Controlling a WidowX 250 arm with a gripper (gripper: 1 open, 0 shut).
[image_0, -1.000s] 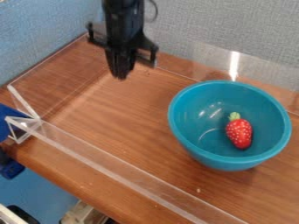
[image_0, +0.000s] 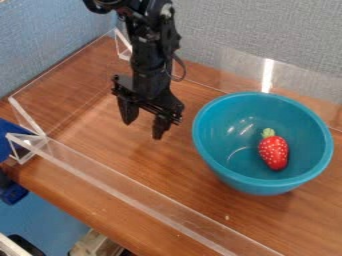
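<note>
My black gripper (image_0: 144, 112) hangs low over the wooden table (image_0: 120, 170), left of a teal bowl (image_0: 234, 170), its fingers open with nothing seen between them. A red strawberry (image_0: 273, 153) with a green top lies inside the bowl, toward its middle right.
Clear plastic walls edge the table at the front and left, with a textured grey panel (image_0: 267, 35) behind. A blue object (image_0: 11, 140) sits outside the left edge. The table left of the bowl is bare.
My gripper has come down steadily from the back toward the table, its fingers now lower in the view. The bowl and strawberry have not moved.
</note>
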